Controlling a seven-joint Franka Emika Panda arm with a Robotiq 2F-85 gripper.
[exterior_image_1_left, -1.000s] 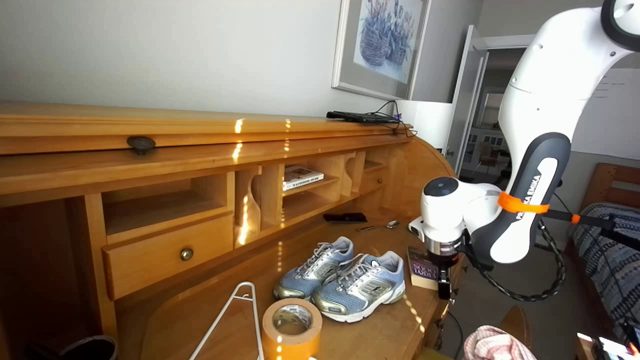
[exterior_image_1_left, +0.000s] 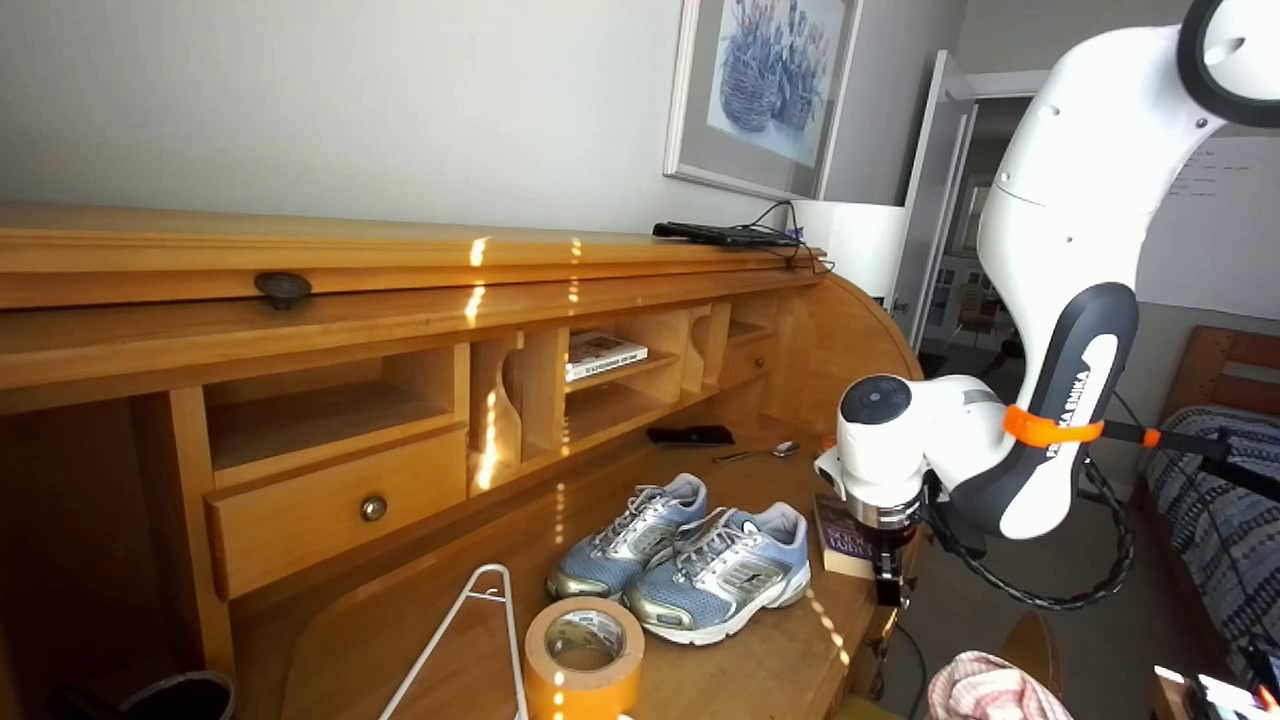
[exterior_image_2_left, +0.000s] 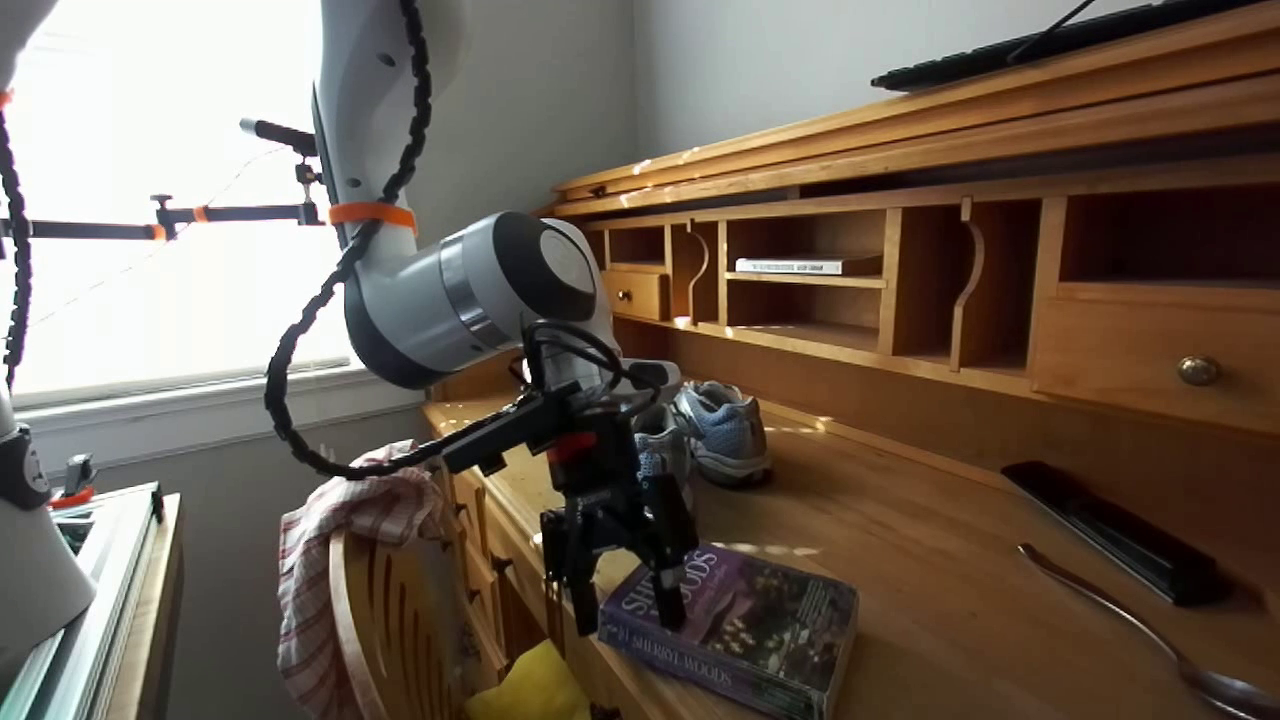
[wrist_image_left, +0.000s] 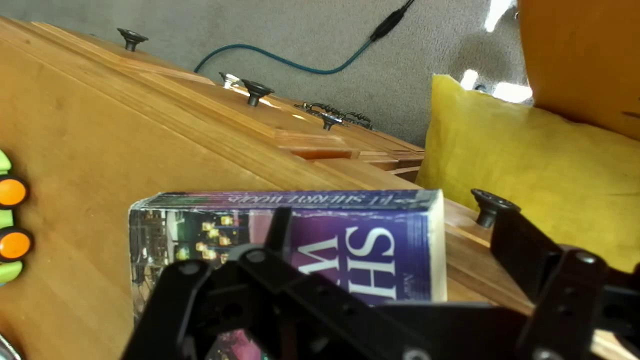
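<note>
A thick purple paperback book (exterior_image_2_left: 768, 618) lies flat on the desk near its front edge, cover up. In the wrist view the book (wrist_image_left: 360, 252) fills the lower middle, partly hidden behind the fingers. My gripper (exterior_image_2_left: 624, 618) points down with its fingers spread apart, nothing held between them. One finger (wrist_image_left: 279, 231) overlaps the cover in the wrist view, and the other finger (wrist_image_left: 519, 252) appears beyond the book's end, on the drawer side. Whether either finger touches the book cannot be told. From exterior view 1, the gripper (exterior_image_1_left: 889, 588) stands at the near edge of the book (exterior_image_1_left: 843, 546).
Blue-grey running shoes (exterior_image_1_left: 726, 576) and a tape roll (exterior_image_1_left: 584, 660) sit farther along the desk. A spoon (exterior_image_2_left: 1140, 624) and a black case (exterior_image_2_left: 1116, 528) lie behind the book. Drawer knobs (wrist_image_left: 492, 207) jut from the desk front, near a yellow cushion (wrist_image_left: 534, 174).
The arm's upper links have shifted slightly, and the wrist sits a little lower and to the left in exterior view 1. The book has not visibly moved.
</note>
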